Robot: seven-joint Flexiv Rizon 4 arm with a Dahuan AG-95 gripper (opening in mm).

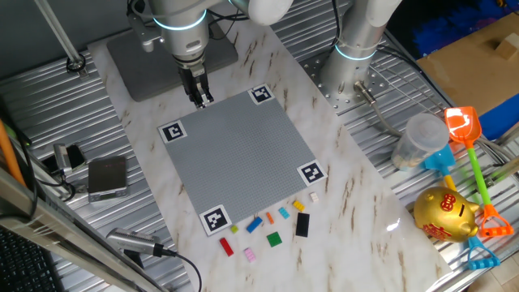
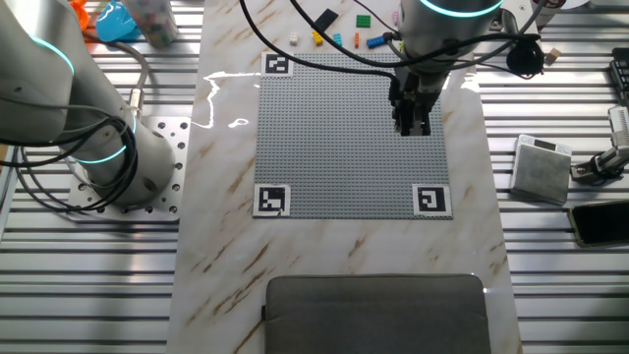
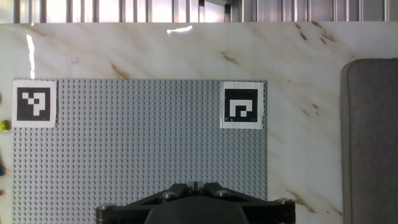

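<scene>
A grey studded baseplate [image 1: 243, 154] lies on the marbled table, a black-and-white marker at each corner. Over its edge near the arm hangs my gripper [image 1: 203, 104], pointing down. In the wrist view the fingertips of the gripper meet, and nothing shows between them. Beyond the plate's opposite edge lie loose bricks: red [image 1: 226, 246], pink [image 1: 250, 255], lime [image 1: 234, 229], blue [image 1: 255, 224], orange [image 1: 270, 218], light blue [image 1: 284, 212], yellow [image 1: 298, 206], white [image 1: 315, 197], green [image 1: 274, 239] and black [image 1: 302, 225].
My arm [image 1: 357, 49] stands beside the table. A dark grey pad [image 2: 373, 315] covers one table end. Off the side are a clear container [image 1: 420, 139], a gold piggy bank [image 1: 444, 214] and toy shovels [image 1: 464, 126]. The plate's surface is bare.
</scene>
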